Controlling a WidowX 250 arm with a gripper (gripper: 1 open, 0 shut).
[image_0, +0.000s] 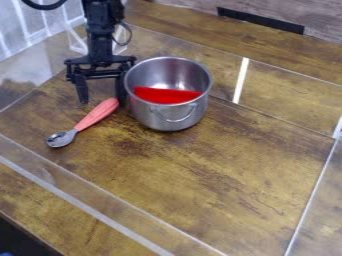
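Note:
A steel pot with red inside stands near the middle of the table. Left of it, a spoon with a red handle lies diagonally, its metal bowl toward the front left. My dark gripper is open, low behind the spoon and beside the pot's left wall; whether it touches either is unclear.
The wooden table is clear to the right and in front. Light tape strips cross it, and a dark edge runs along the back right.

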